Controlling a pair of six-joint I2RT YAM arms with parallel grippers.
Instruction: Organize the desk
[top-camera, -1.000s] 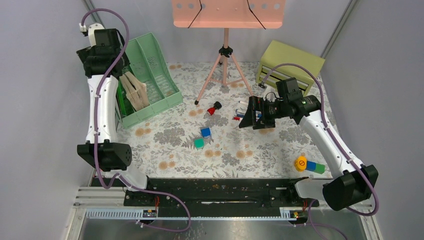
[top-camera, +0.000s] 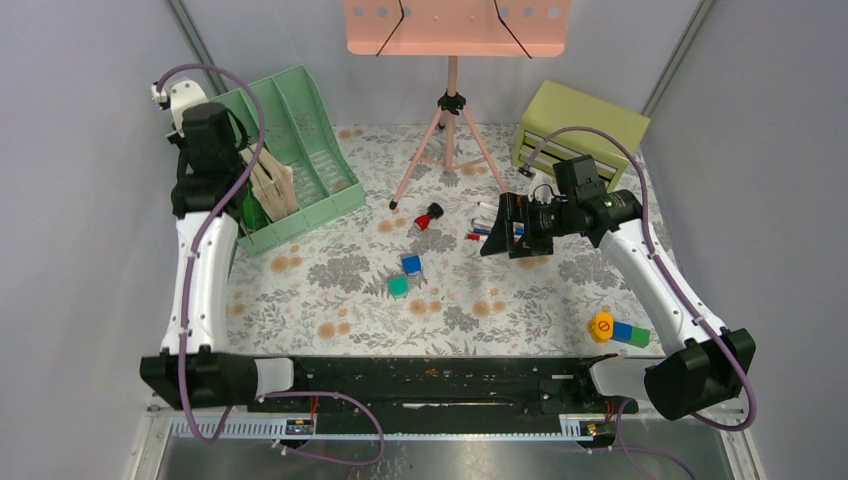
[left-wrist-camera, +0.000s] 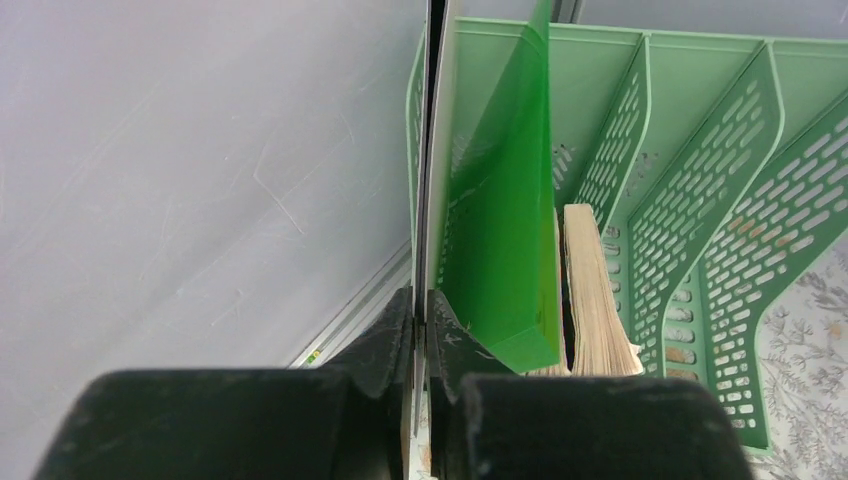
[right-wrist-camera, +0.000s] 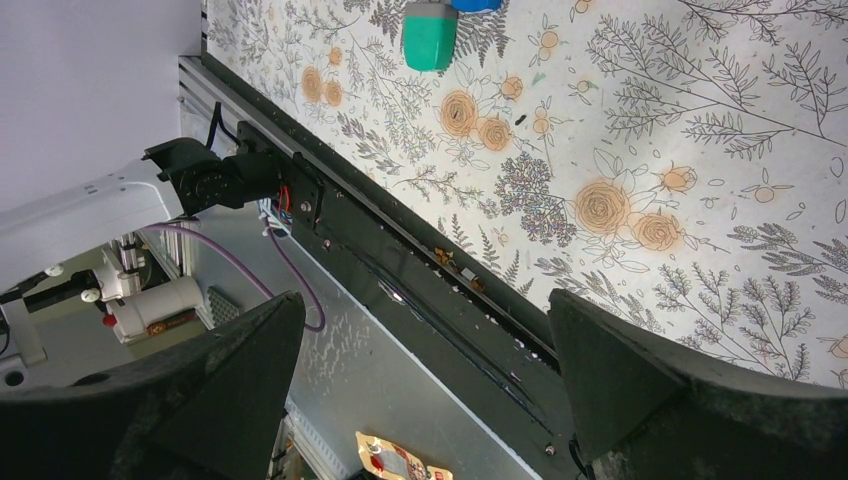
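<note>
In the left wrist view my left gripper is shut on a thin flat item (left-wrist-camera: 434, 160), upright and seen edge-on, dark and pale grey. Whether it belongs to the green folder (left-wrist-camera: 505, 265) right beside it, I cannot tell. The folder stands in the leftmost compartment of the green rack (top-camera: 308, 211), next to pale-edged books (top-camera: 273, 184). My right gripper is open and empty above the table. Below its arm lie several pens (top-camera: 482, 226), partly covered. A blue block (top-camera: 411, 264) and a green block (top-camera: 398, 286) lie mid-table.
A red and black object (top-camera: 428, 216) lies near the pink stand (top-camera: 451, 120). An olive drawer box (top-camera: 590, 115) is at the back right. A yellow, blue and green object (top-camera: 620, 329) lies front right. The front-left table is clear.
My left gripper's fingers have closed. Its arm is now a little further toward the front than a second ago. The right arm has hardly moved.
</note>
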